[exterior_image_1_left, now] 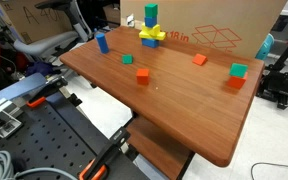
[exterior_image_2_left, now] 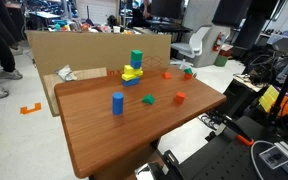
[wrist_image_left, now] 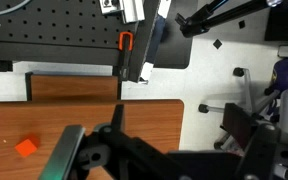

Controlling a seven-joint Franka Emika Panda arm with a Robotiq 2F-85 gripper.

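Observation:
My gripper is open in the wrist view, its black fingers wide apart with nothing between them. An orange block (wrist_image_left: 27, 146) lies on the wooden table well to its left. In the first exterior view, a stack of blue, yellow and green pieces (exterior_image_1_left: 151, 32) stands near the back edge. To its left is an upright blue cylinder (exterior_image_1_left: 102, 42). A small green block (exterior_image_1_left: 127, 59) and the same orange block (exterior_image_1_left: 142, 76) lie nearer the front. Farther right are an orange block and a green block (exterior_image_1_left: 236, 70) atop another orange one.
A cardboard wall (exterior_image_2_left: 94, 57) borders the table's back. The black perforated bench (exterior_image_1_left: 59, 140) adjoins the front, with cables and clamps on it. Much of the wooden tabletop (exterior_image_1_left: 189, 105) is bare. Chair legs (wrist_image_left: 219, 115) show on the floor beyond the table edge.

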